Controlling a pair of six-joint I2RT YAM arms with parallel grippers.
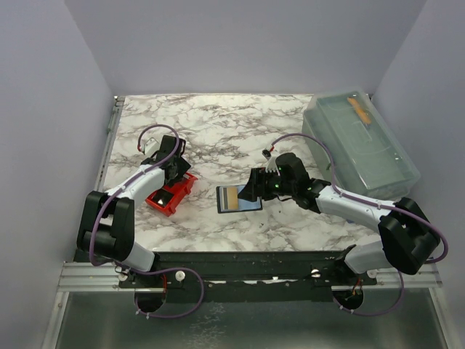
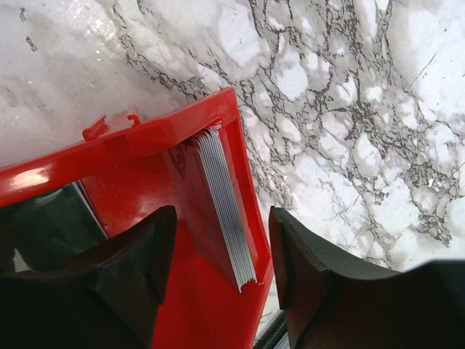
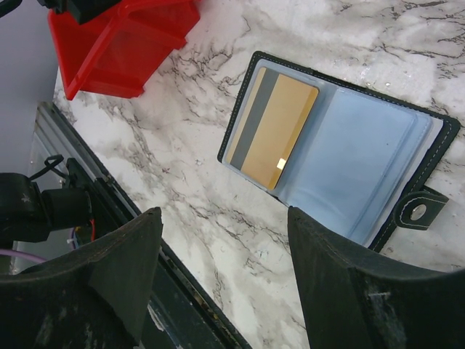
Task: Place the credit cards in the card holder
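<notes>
My left gripper is part open over the red box (image 1: 174, 203), its fingers on either side of a stack of white-edged cards (image 2: 225, 211) standing along the box's end; whether they touch it is unclear. A dark item (image 2: 51, 225) sits further along in the box. The card holder (image 3: 436, 123) lies open on the table, with a gold card with a dark grey stripe (image 3: 276, 131) on its left part and clear sleeves at the right. My right gripper is open above the table near the holder's lower edge, nothing between its fingers.
A large translucent lidded bin (image 1: 356, 145) stands at the right. The back of the marble table (image 1: 211, 123) is clear.
</notes>
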